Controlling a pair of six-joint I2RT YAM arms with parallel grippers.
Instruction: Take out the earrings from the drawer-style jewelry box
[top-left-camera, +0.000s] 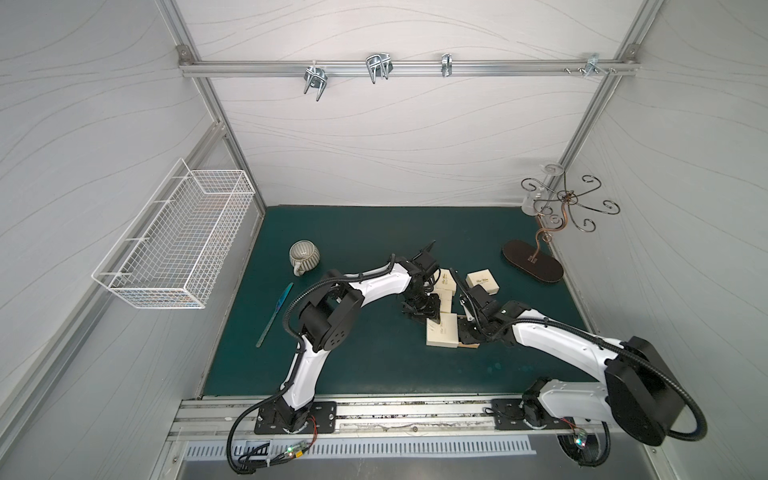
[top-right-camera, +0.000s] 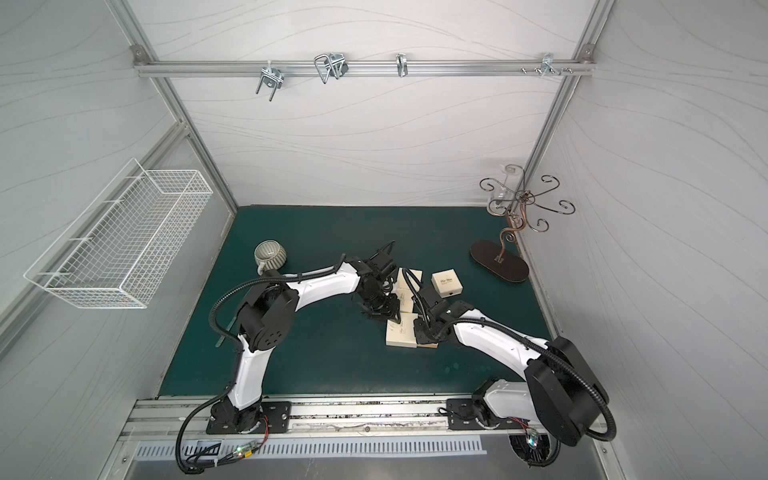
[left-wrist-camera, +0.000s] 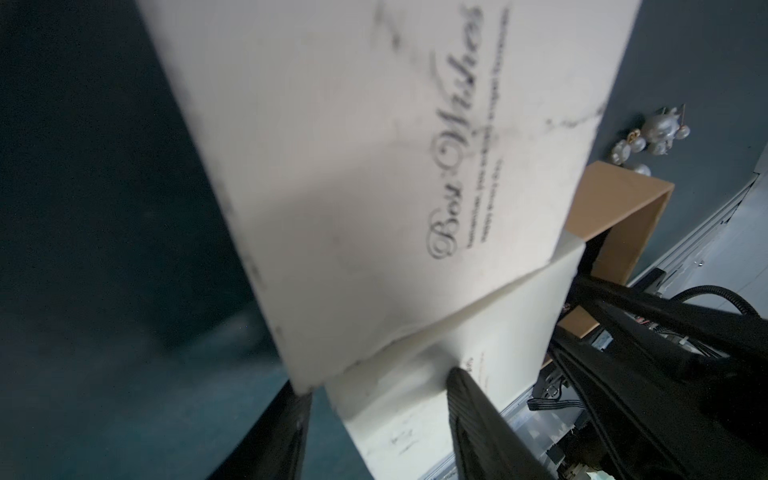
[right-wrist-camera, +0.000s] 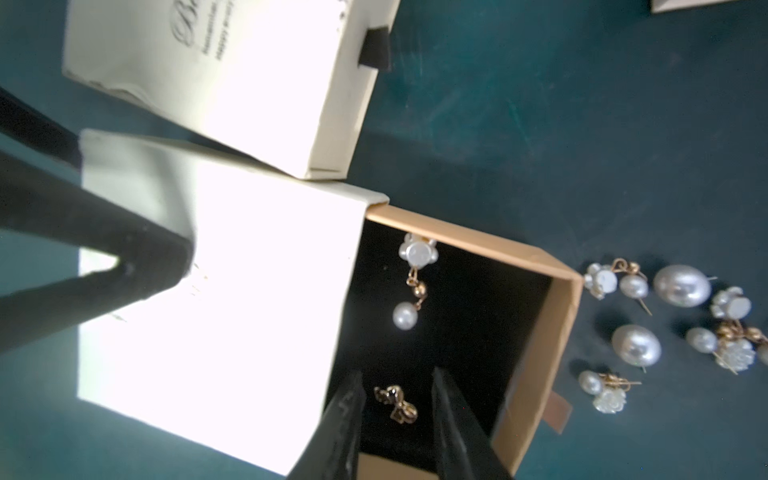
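Note:
A white drawer-style jewelry box (right-wrist-camera: 216, 296) has its cardboard drawer (right-wrist-camera: 476, 240) pulled out. Inside lie a pearl drop earring (right-wrist-camera: 412, 268) and a gold earring (right-wrist-camera: 396, 404). My right gripper hangs over the drawer, part open, its fingertips either side of the gold earring; whether they touch it is unclear. My left gripper is shut on the white box, seen under a "Best Wishes" box (left-wrist-camera: 384, 184) in the left wrist view. Several pearl earrings (right-wrist-camera: 680, 284) lie on the mat right of the drawer.
Another small box (top-left-camera: 482, 280) sits behind. A dark-based metal stand (top-left-camera: 532, 260) is at the back right, a striped mug (top-left-camera: 304, 256) and a blue stick (top-left-camera: 274, 316) at the left. The mat's back middle is clear.

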